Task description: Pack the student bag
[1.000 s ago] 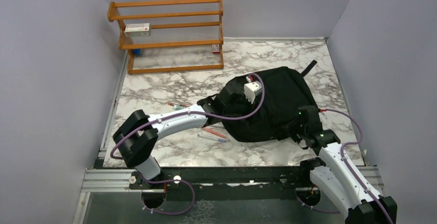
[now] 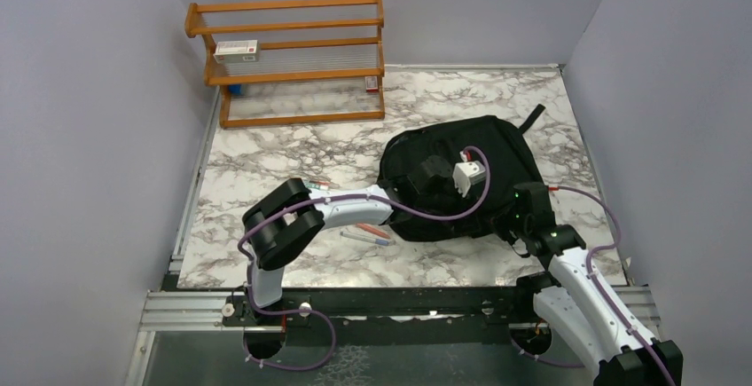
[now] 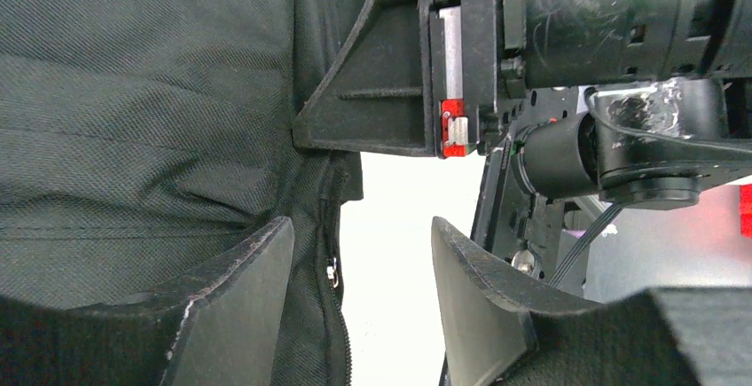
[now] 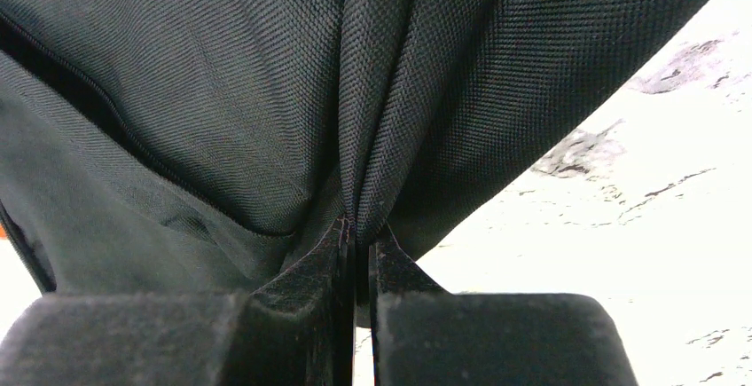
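The black bag (image 2: 505, 151) lies on the marble table, right of the middle. In the left wrist view my left gripper stands open over the bag's edge, with nothing gripped between its fingers. A zipper pull (image 3: 332, 272) on the bag's edge shows between and below those fingertips. My right gripper is shut on a gathered fold of bag fabric (image 4: 377, 129), at the bag's lower right corner in the top view. An open zipper seam (image 4: 115, 115) runs along the fabric to the left. The bag's contents are hidden.
Several pens (image 2: 365, 239) lie left of the bag, partly behind the left arm. A wooden shelf (image 2: 301, 77) at the back left holds a white box (image 2: 237, 51) and a small red-and-white box (image 2: 372, 84). The table's front left is clear.
My left arm has swung to the right across the bag, a little lower in the top view. The right arm has stayed in place at the bag's corner.
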